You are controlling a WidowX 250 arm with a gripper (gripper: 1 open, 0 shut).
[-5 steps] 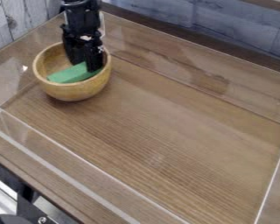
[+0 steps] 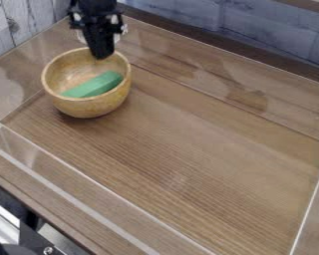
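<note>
A tan wooden bowl (image 2: 67, 101) sits on the wooden table (image 2: 209, 169) at the left. A green oblong object (image 2: 92, 87) lies inside it, tilted diagonally. My black gripper (image 2: 100, 45) is above and behind the bowl's back rim, near the top of the view, clear of the green object. Its fingers are small and dark, and I cannot tell whether they are open or shut.
The middle, right and front of the table are bare. A wall runs along the back and upper left, close behind the bowl and the gripper.
My gripper has risen up and back, away from the green object and out of the bowl. The green object now shows clearly in the bowl.
</note>
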